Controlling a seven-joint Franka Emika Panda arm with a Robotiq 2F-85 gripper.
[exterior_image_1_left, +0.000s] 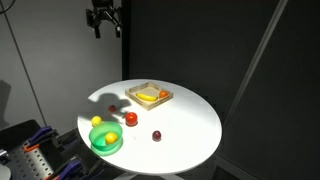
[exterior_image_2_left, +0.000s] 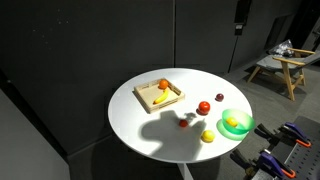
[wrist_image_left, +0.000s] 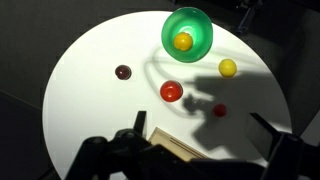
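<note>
High above the white round table, my gripper hangs open and empty. Its two dark fingers stand wide apart along the lower part of the wrist view. Under it lie a round red fruit, a smaller red one, a yellow fruit and a dark purple fruit. The green bowl holds an orange-yellow fruit. Toward the back of the table, a wooden tray contains a yellow banana and an orange fruit. Only part of the tray shows in the wrist view.
The white table has much bare room on the side away from the bowl. Beside it, near the bowl, stand dark frame parts with blue and orange pieces. A wooden chair is in the background.
</note>
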